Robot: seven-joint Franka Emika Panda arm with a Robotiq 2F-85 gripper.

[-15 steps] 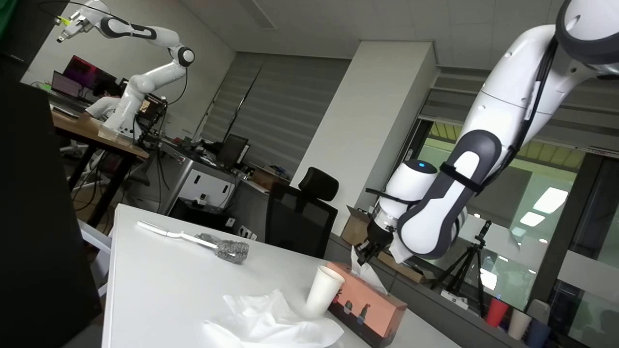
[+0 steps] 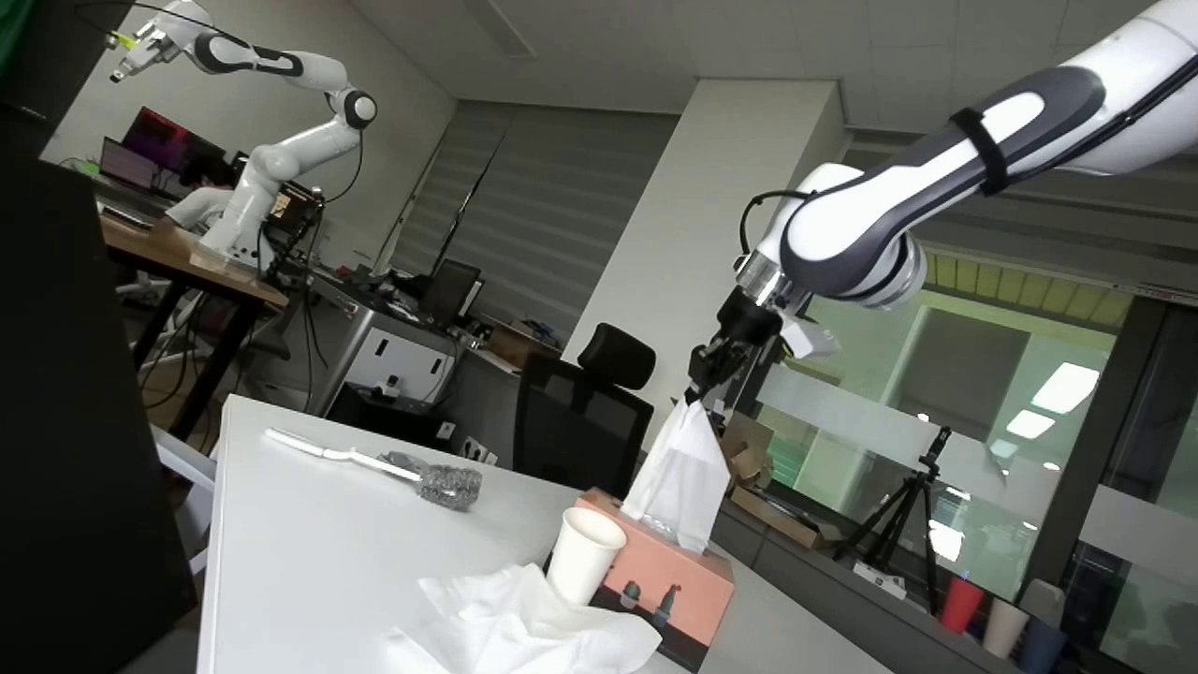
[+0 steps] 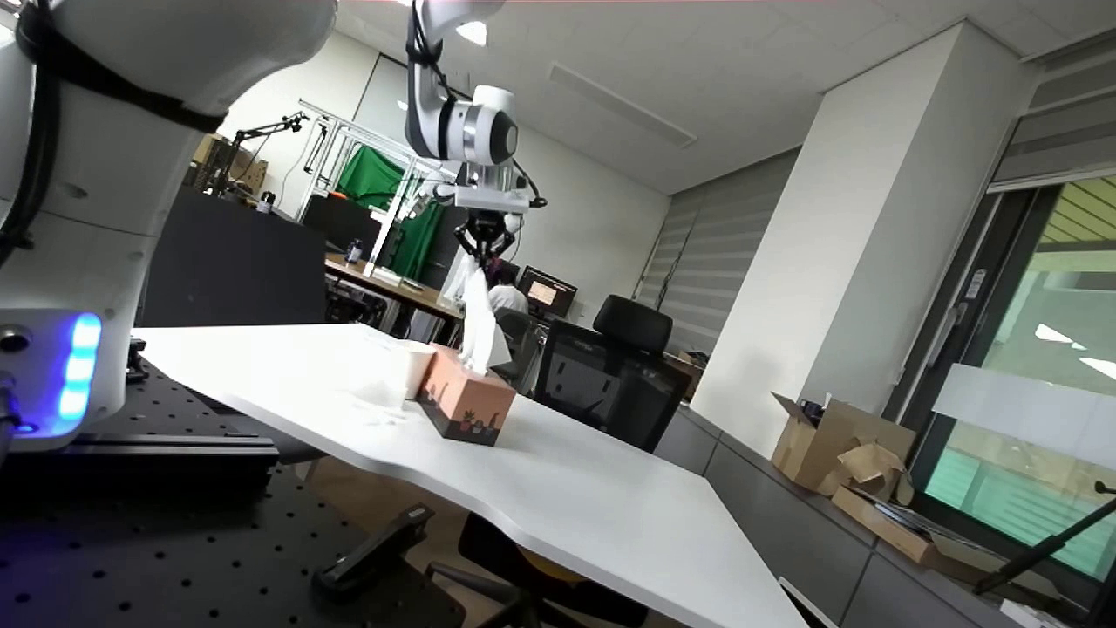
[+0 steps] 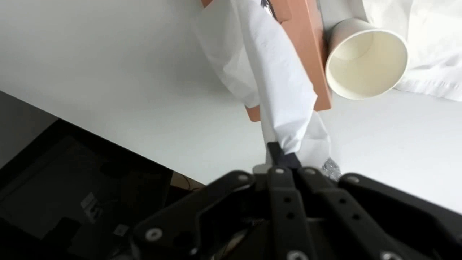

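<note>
A white tissue [image 2: 687, 472] stretches upward from the slot of an orange tissue box [image 2: 663, 571]. My gripper is shut on the tissue's top end, well above the box. In the wrist view the tissue [image 4: 277, 82] runs bunched and taut-looking from my fingertips down toward the box [image 4: 303, 34]. Its lower part still sits in the box opening. The second exterior view also has the tissue [image 3: 479, 319] hanging straight between gripper and box, with the box [image 3: 466, 392] resting on the white table.
Against the box's side leans or stands a white paper cup [image 2: 586, 554], touching or nearly so. Crumpled tissues [image 2: 517, 623] lie beside the cup. A grey-headed brush with a white handle [image 2: 376, 461] is farther along the table. One end of the table is bare.
My gripper has risen, drawing the tissue much farther out of the box. The box and cup have shifted left in exterior view 1, and the loose tissues have moved slightly.
</note>
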